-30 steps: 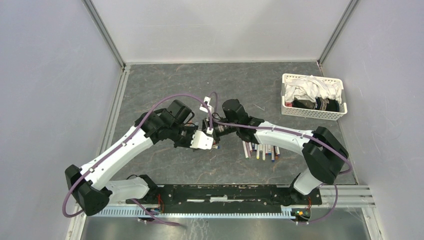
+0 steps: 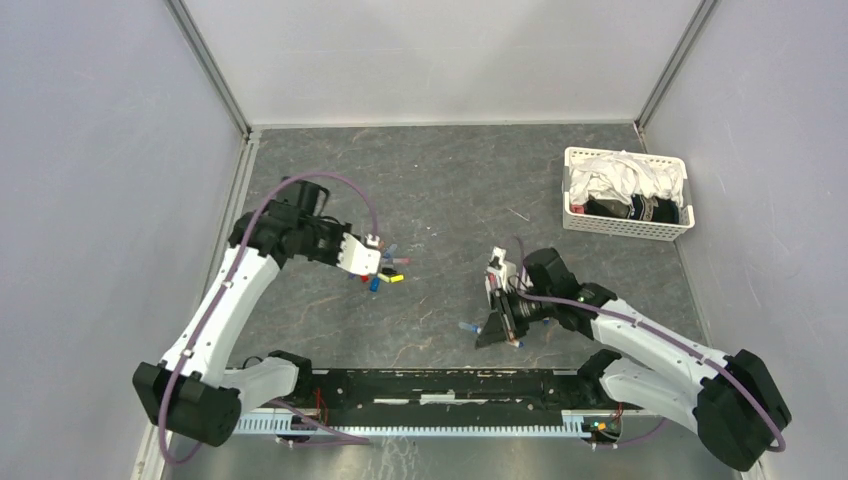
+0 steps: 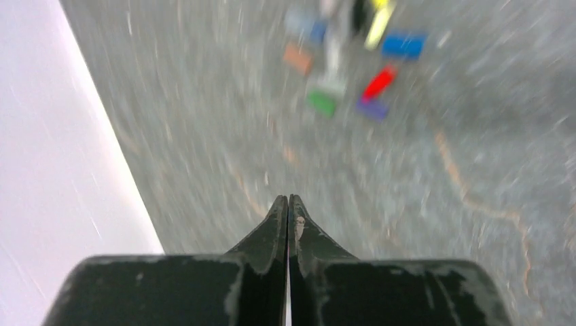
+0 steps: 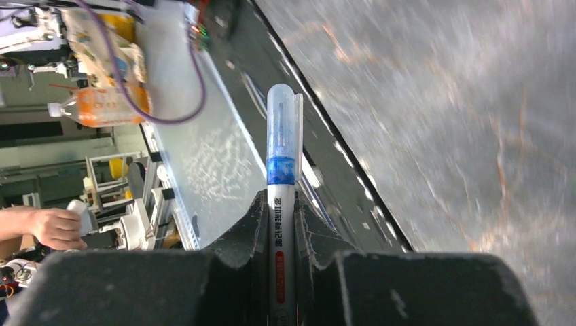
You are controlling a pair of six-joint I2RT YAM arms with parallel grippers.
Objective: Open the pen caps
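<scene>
My left gripper is shut with bare fingertips, above the grey table in the left wrist view. Beyond its tips lie loose caps, among them a green cap [image 3: 322, 102], a red cap [image 3: 379, 83] and a blue cap [image 3: 404, 44]; that view is blurred. In the right wrist view, my right gripper is shut on the white barrel of a pen [image 4: 280, 234]. A clear-and-blue cap [image 4: 280, 132] sits on that pen's end, outside the fingers. The top view has the right arm low at front right, over the spot where pens lie, mostly hiding them.
A white basket [image 2: 625, 227] with cloth and dark items stands at the back right. Small caps, including a yellow cap [image 2: 397, 278], are scattered beside the left gripper. The table [image 2: 440, 180] is clear at the back middle.
The arms, together at mid-table before, are now apart: left moved back and left, right moved front right. My left gripper missed the clear-and-blue cap and came away empty, with the cap still on the pen in my right gripper.
</scene>
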